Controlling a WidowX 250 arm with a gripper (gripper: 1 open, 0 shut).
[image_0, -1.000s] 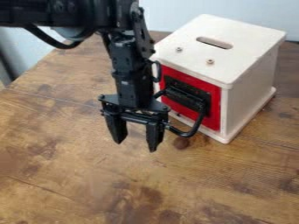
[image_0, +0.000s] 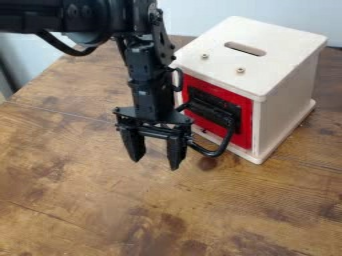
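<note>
My black gripper (image_0: 155, 150) hangs downward over the wooden table, its two fingers apart with nothing between them. To its right stands a pale wooden box (image_0: 277, 105) with a slot and two small fixings on top. Its front has a red panel (image_0: 237, 141) with a black part on it, partly hidden behind my arm and cable.
The wooden table (image_0: 94, 210) is clear in the front and on the left. A white wall fills the background, behind the table's back edge.
</note>
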